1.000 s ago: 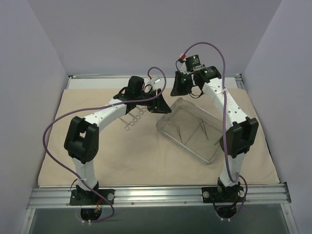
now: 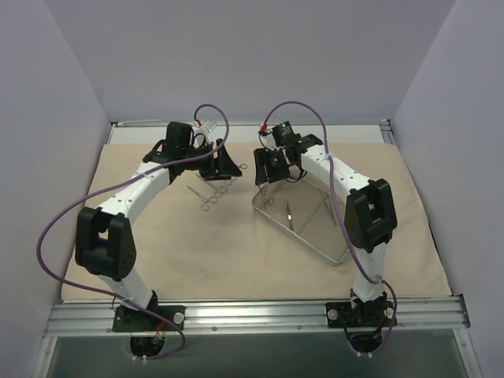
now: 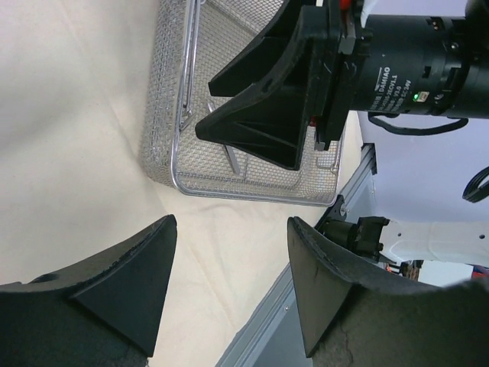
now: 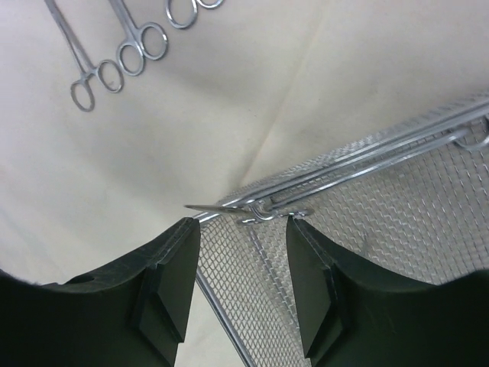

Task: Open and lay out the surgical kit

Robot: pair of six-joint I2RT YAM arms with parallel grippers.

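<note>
The wire mesh tray [image 2: 327,253] holds several steel instruments, a slim knife-like one [image 2: 290,216] in its middle. In the right wrist view, a ringed instrument [image 4: 263,214] lies at the tray's corner, one end jutting over the rim. My right gripper hovers there with its fingers open, that instrument between and just beyond the fingertips, not gripped. Several ringed clamps or scissors [image 2: 211,201] lie in a row on the cloth left of the tray. Near the row's back end is my left gripper, open, nothing between its fingers; its arm covers part of the row.
A beige cloth [image 2: 213,260] covers the table, its front and left parts clear. Both grippers are close together, the right one at the tray's left corner; the right one [image 3: 252,115] shows large in the left wrist view. Metal rails [image 2: 252,311] edge the table.
My left gripper has moved left, from over the tray's left corner to above the row. The right gripper has come forward and left to that corner from the back.
</note>
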